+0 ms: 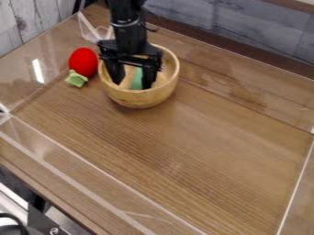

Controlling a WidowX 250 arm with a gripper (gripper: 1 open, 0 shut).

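A yellow-tan bowl sits at the upper middle of the table, with a green object inside. My black gripper reaches from the top into the bowl, its fingers spread around or beside the green object; whether they touch it is too small to tell. A red object lies left of the bowl, and a small green item lies just below that.
The wooden table is bare across the front and the right. A dark cable or edge shows in the lower left corner, and the table's left edge borders a pale surface.
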